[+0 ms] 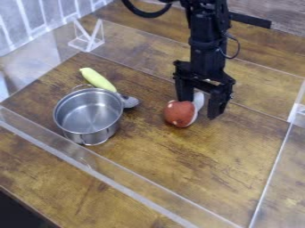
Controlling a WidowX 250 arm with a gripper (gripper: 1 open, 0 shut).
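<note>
The black gripper (201, 87) hangs from the arm in the upper middle, its fingers open and lowered around the back of a red and white object (181, 113) on the wooden table (202, 178). The object's white part lies partly behind the gripper, so whether the fingers touch it is hard to tell.
A steel pot (88, 120) stands at the left. Behind it lie a yellow corn-like item (98, 78) and a small grey metal piece (127, 102). The right and front of the table are clear, inside clear low walls.
</note>
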